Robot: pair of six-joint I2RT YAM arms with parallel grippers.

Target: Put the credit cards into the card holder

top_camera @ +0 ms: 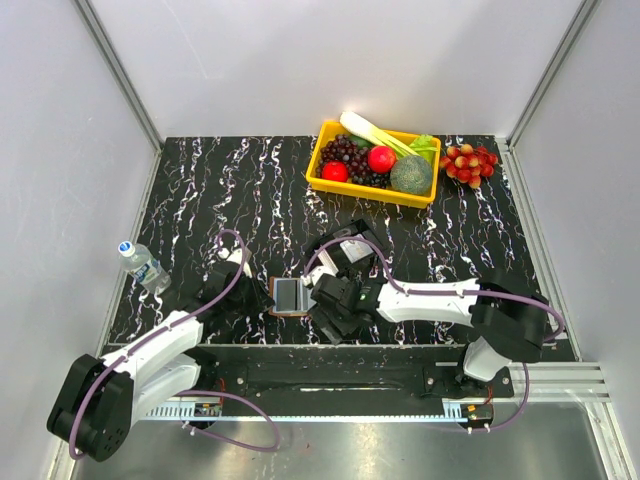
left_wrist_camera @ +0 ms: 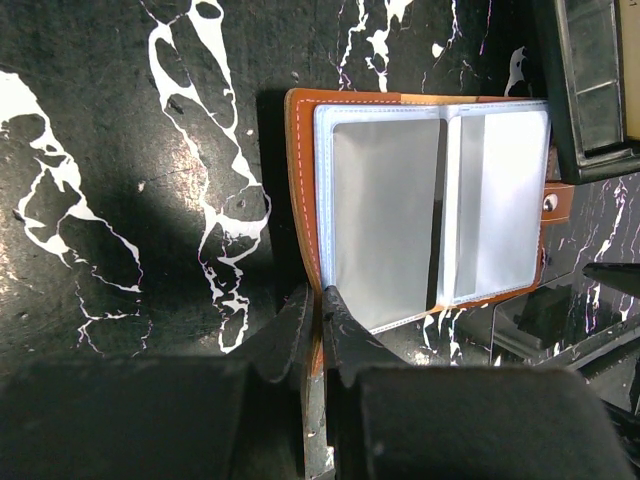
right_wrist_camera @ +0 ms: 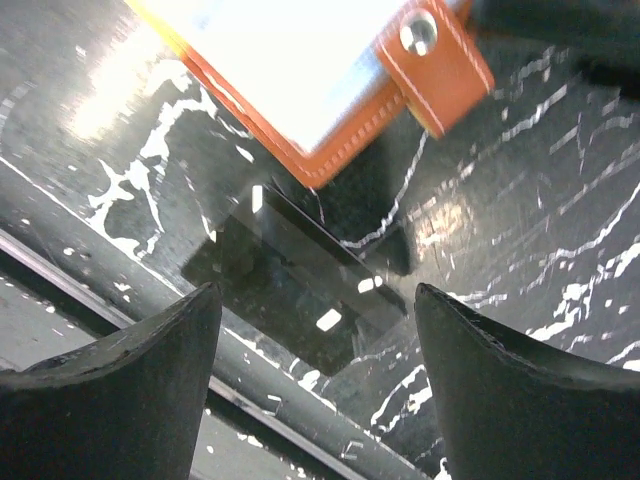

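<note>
The card holder lies spread on the table, brown leather outside with clear sleeves inside. My left gripper is shut on its left edge. A dark, glossy card rests flat on the marble table near the front rail, close to the holder's brown corner. Over this card hovers my right gripper, open, one finger to each side of it in the right wrist view, with no contact visible. From above, the right arm covers part of the holder's right side and the card.
Behind the right gripper stands a black box with a pale item in it. A yellow basket of produce, red fruit and a water bottle are farther off. The table's back left is clear.
</note>
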